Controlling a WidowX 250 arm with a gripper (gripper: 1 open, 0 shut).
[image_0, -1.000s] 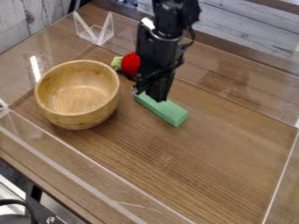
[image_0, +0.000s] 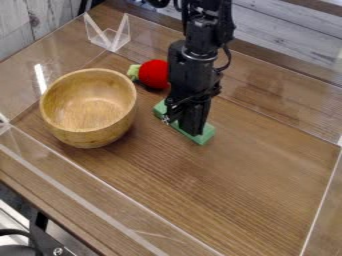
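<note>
The black gripper (image_0: 183, 118) reaches down over a green block (image_0: 198, 131), its tips low at the block's middle and partly hiding it; it looks shut, and whether anything is between the fingers is hard to tell. Left of it is a wooden bowl (image_0: 87, 125). A red object (image_0: 152, 72) with green on it lies behind, at the back left of the arm.
The wooden table (image_0: 241, 190) is clear at the front and right. A clear plastic V-shaped (image_0: 110, 35) stand sits at the far back left, and a black cable (image_0: 14, 235) shows at the bottom-left edge.
The gripper has moved down and slightly right, from above the green block to low over it. The block looks about in the same place.
</note>
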